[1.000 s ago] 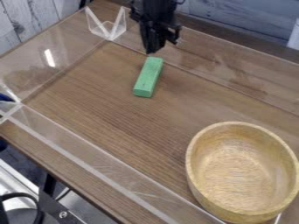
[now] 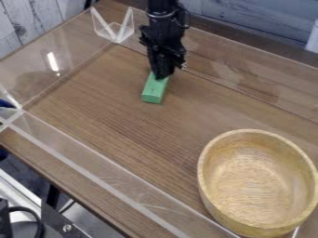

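Observation:
The black robot gripper [image 2: 162,67] reaches down from the top centre of the view, its tip over the upper end of a green rectangular block [image 2: 154,90] lying flat on the wooden table. The fingertips look close together. Whether anything is between them is hidden by the dark gripper.
A large round tan bowl [image 2: 252,181] sits at the lower right. Clear plastic pieces line the left side, and black cables lie at the bottom left corner. The wooden table [image 2: 112,139] is clear around the block and to its right.
The gripper has come down and toward the viewer, onto the upper end of the green block, which it now partly covers. The block has not visibly moved.

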